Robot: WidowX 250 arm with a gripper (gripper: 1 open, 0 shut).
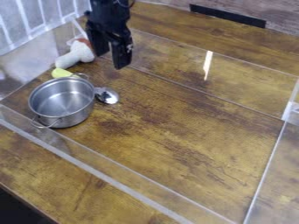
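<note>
The black robot gripper (112,51) hangs at the upper left of the camera view, over the wooden table, its fingers apart and nothing seen between them. A white plush-like object (75,54) with a reddish part lies left of it. A yellow item (61,73) lies below that, partly beside the rim of a steel pot (61,103) with handles. A spoon (107,94) lies just right of the pot.
Clear low walls (285,149) edge the wooden work area. The centre and right of the table (193,131) are bare. A railing stands at the back left.
</note>
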